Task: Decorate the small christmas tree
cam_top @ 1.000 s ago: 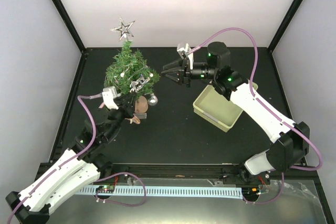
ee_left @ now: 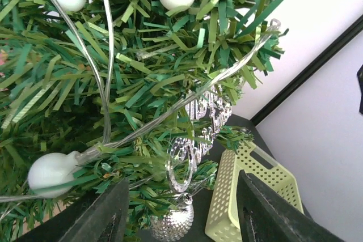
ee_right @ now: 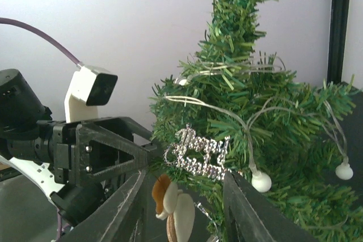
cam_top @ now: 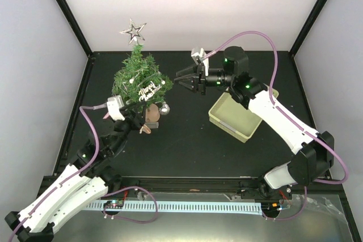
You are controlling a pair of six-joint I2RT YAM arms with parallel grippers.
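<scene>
The small green tree (cam_top: 136, 77) stands at the left of the table with a silver star (cam_top: 134, 30) on top. A silver lettered ornament (cam_top: 150, 90) hangs on its lower right front; in the right wrist view the lettering (ee_right: 198, 152) lies against the branches. Below it hangs a silver ball (cam_top: 164, 109). Close in front of the lettering is my left gripper (cam_top: 143, 106), open, its fingers (ee_left: 258, 205) apart with branches and ornaments seen beyond them. To the tree's right, my right gripper (cam_top: 178, 79) stands open and empty, pointing at the tree.
A pale yellow basket (cam_top: 248, 135) sits right of centre, partly under my right arm. White bulbs (ee_left: 54, 174) on a clear wire wind through the branches. The table's middle front is bare.
My left gripper has drawn back slightly down and left from the lettered ornament. The ornament has turned, its lettering facing the top view more plainly. My right arm looks still.
</scene>
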